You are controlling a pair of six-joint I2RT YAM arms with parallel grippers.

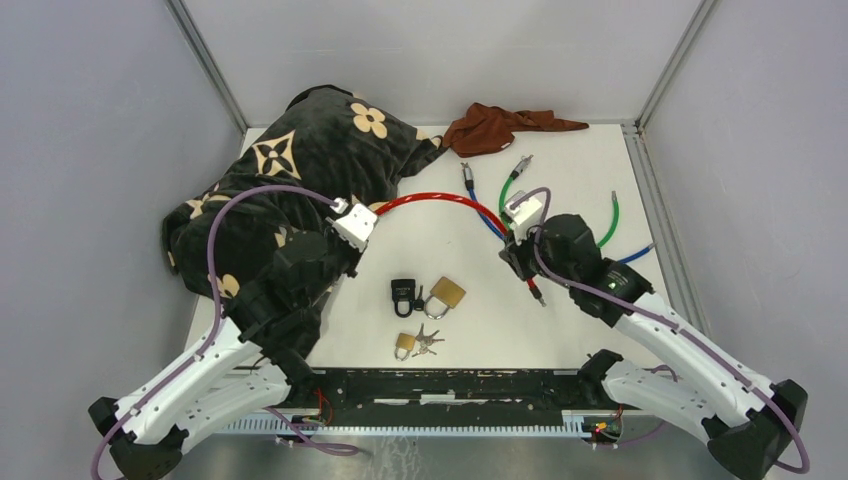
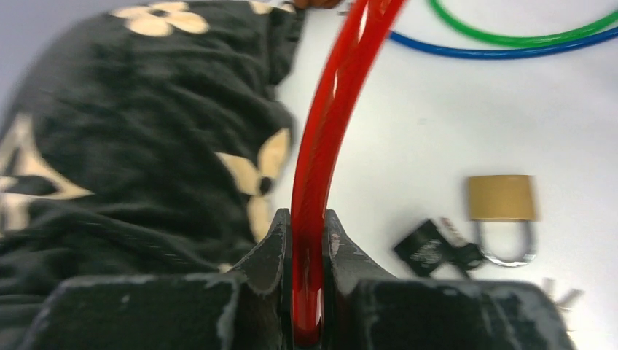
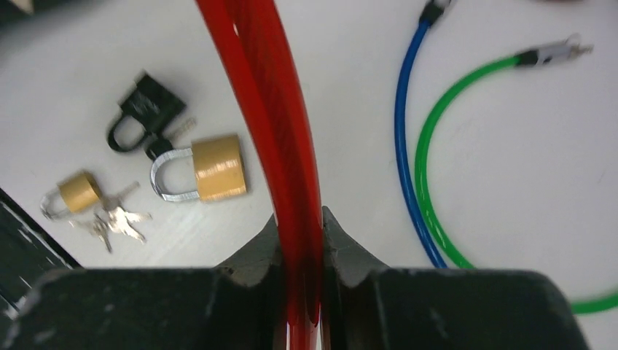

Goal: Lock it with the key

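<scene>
A red cable (image 1: 430, 196) arches between my two grippers above the table. Near its left part, my left gripper is shut on it, the red tube running up between the fingers. Toward its other end, my right gripper is shut on the same cable; a short dark and metal tip (image 1: 537, 293) sticks out below it. On the table's front middle lie a black padlock (image 1: 403, 294) with a small key beside it, a large brass padlock (image 1: 447, 292), and a small brass padlock (image 1: 405, 344) next to a bunch of keys (image 1: 427, 340).
A blue cable (image 3: 401, 131) and a green cable (image 3: 430, 138) lie at the right. The dark patterned blanket (image 1: 320, 140) fills the left side, and a brown cloth (image 1: 490, 130) lies at the back. Bare table (image 1: 425, 240) shows under the arch.
</scene>
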